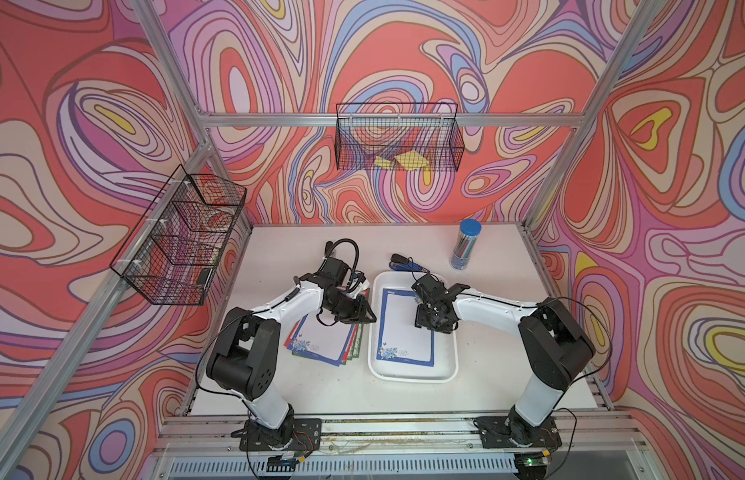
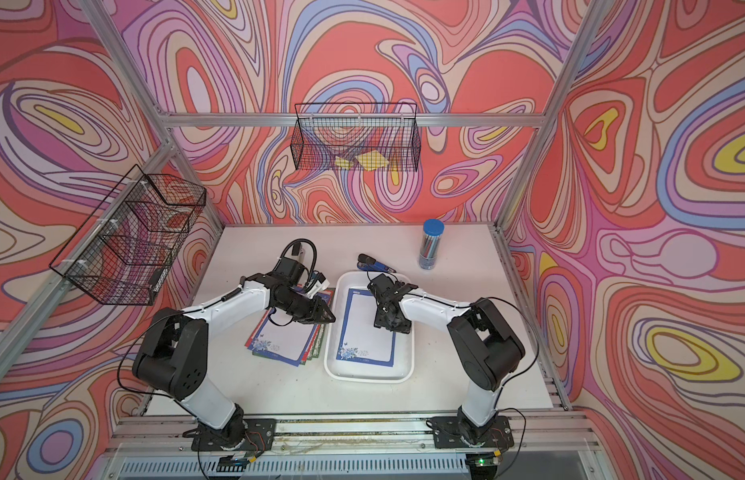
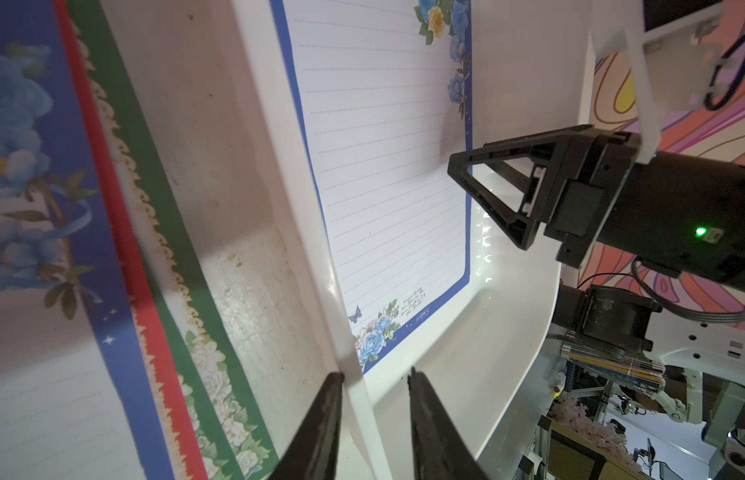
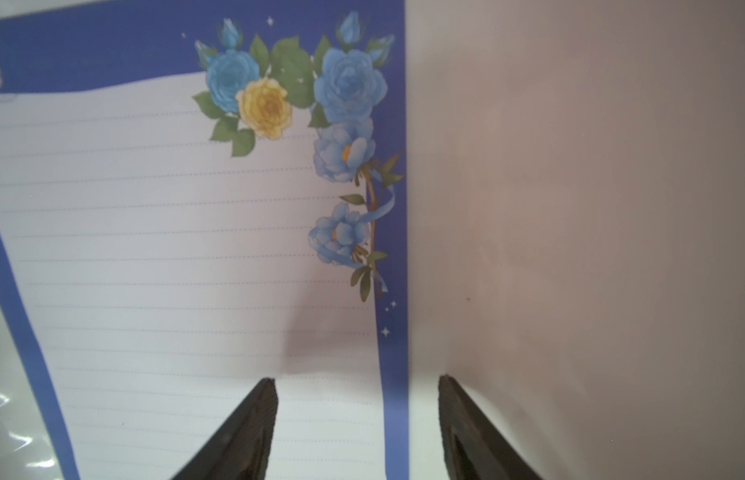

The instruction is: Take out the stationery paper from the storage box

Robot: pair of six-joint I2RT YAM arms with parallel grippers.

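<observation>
The white storage box [image 1: 455, 352] stands on the table with a blue-bordered sheet of stationery paper [image 1: 404, 328] lying flat inside. At its left wall is my left gripper, shut on the box's rim, which runs between its fingers in the left wrist view. Over the paper's right edge hangs my right gripper, its fingers apart and nothing between them. In the right wrist view the blue border [image 4: 395, 344] passes below that gap, with bare box floor to its right. Whether the right fingertips touch the paper, I cannot tell.
Fanned sheets [image 1: 320, 340] with blue, red and green borders lie on the table left of the box. Behind it rest a dark blue tool [image 1: 406, 264] and a blue-lidded jar [image 1: 465, 244]. The table right of the box is mostly clear.
</observation>
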